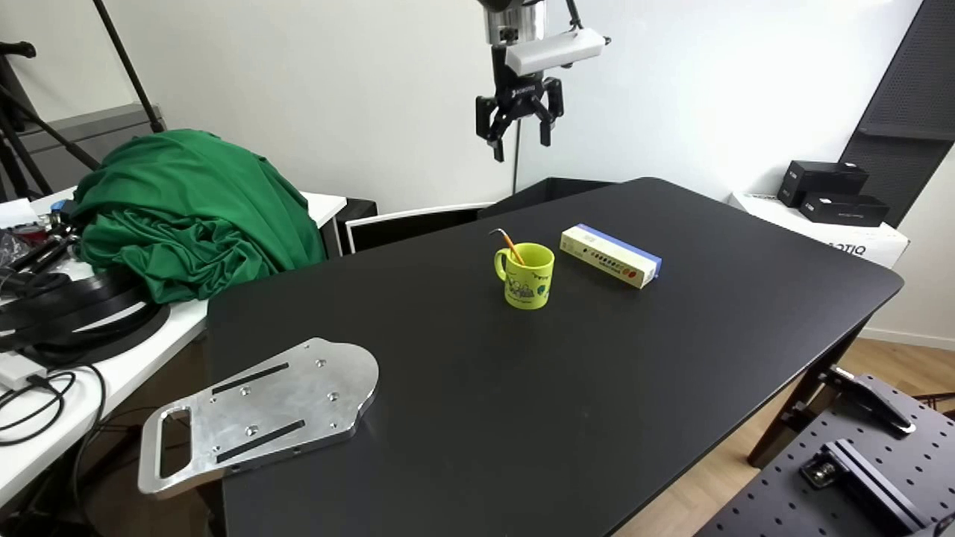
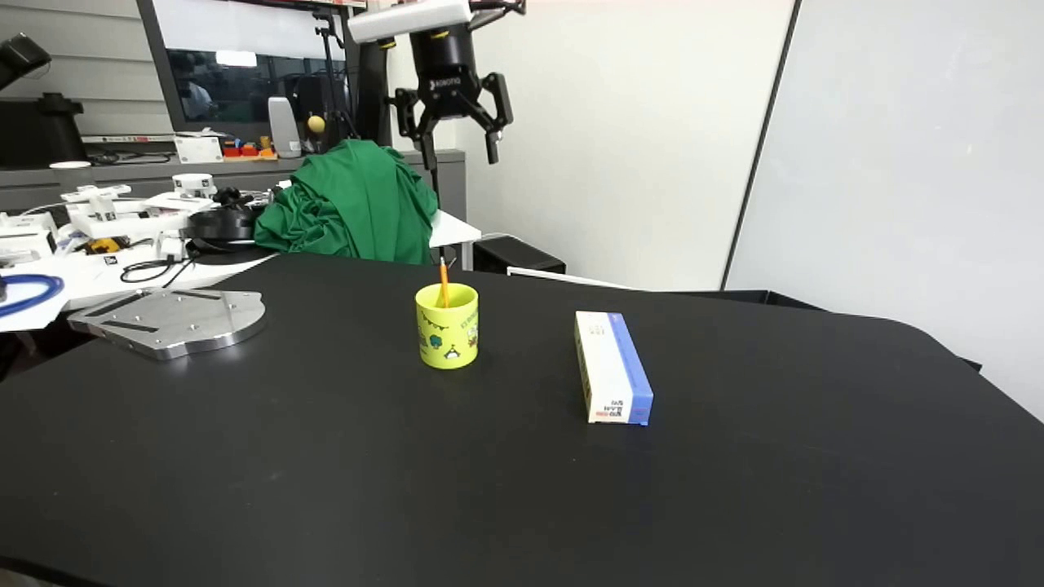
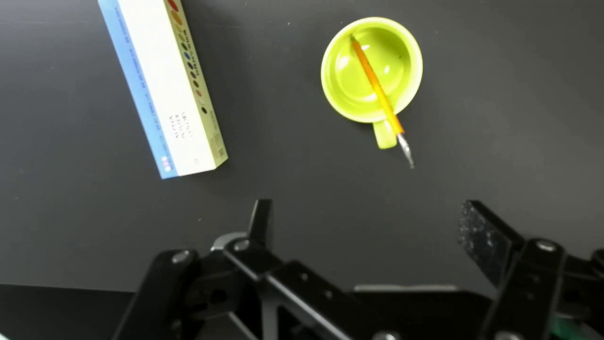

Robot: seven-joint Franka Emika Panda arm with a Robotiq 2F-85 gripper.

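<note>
A yellow-green mug (image 1: 528, 279) stands upright on the black table, printed with small figures. Leaning inside it is an orange stick with a metal tip (image 3: 374, 85); in the wrist view the tip sticks out past the rim, over the handle. Beside the mug lies a long white, yellow and blue box (image 2: 608, 367). High above the table's far side hangs my gripper (image 1: 521, 152), its fingers wide apart and nothing between them. From the wrist, the fingers (image 3: 488, 238) show along the lower part of the view, with mug and box beyond them on the table.
A silver metal plate (image 1: 268, 407) with a handle slot lies at the table's left edge. Green cloth (image 1: 192, 215) is heaped on the white side table. Bare black table (image 2: 391, 479) surrounds the mug and box.
</note>
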